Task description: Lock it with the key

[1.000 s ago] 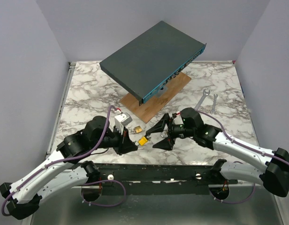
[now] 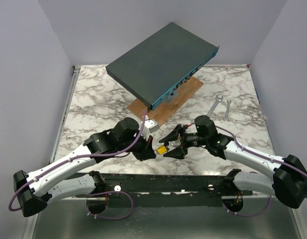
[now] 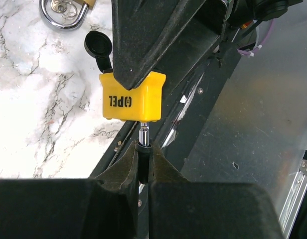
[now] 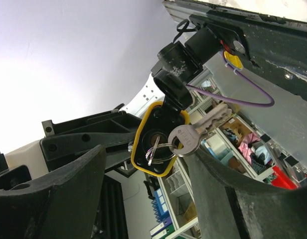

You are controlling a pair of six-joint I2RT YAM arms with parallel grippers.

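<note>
My left gripper is shut on the shackle of the yellow padlock (image 3: 133,102), holding it above the table. The padlock's rubber cap (image 3: 97,46) hangs open. In the right wrist view the black keyhole face is turned to the camera, with one key (image 4: 154,150) in the keyhole, seen edge-on. A second key (image 4: 187,138) dangles from the same ring, across the lock's edge. My right gripper is part open, with the key's head and ring between its fingers. In the top view the padlock (image 2: 162,149) is between the right fingers.
Another padlock (image 3: 74,22) with keys on a ring lies on the marble table, mostly out of the left wrist view. A large dark box (image 2: 163,64) rests over a wooden board (image 2: 188,92) behind the arms. Two wrenches lie at the right, one larger (image 2: 215,104).
The left gripper has carried the padlock rightward. The right arm has shifted only a little.
</note>
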